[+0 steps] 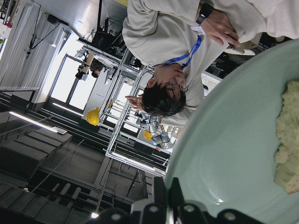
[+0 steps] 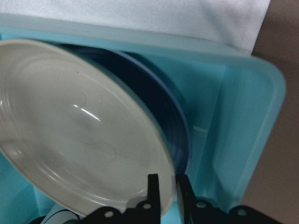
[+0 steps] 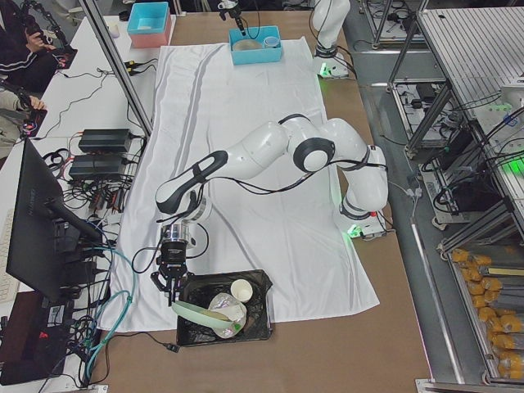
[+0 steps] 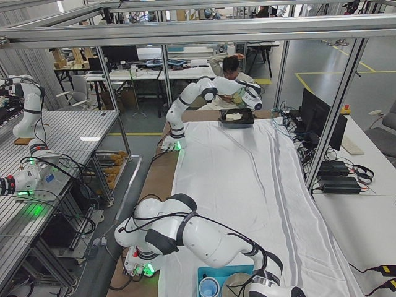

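Note:
My left gripper (image 3: 170, 291) is shut on the rim of a pale green plate (image 3: 192, 313), held tilted over a black tray (image 3: 262, 327). Food (image 1: 287, 140) rests on the plate in the left wrist view. In the tray are a white cup (image 3: 241, 288) and a crinkled wrapped item (image 3: 233, 311). At the far end, my right gripper is at the rim of a white oval plate (image 2: 79, 121) in a blue bin (image 2: 243, 140); a dark blue dish (image 2: 154, 93) lies beneath. Whether its fingers grip the rim is unclear.
The white cloth (image 3: 237, 90) between the two containers is clear. A monitor (image 3: 33, 237) and cables border the left side. A person sits behind the tray in the camera right view.

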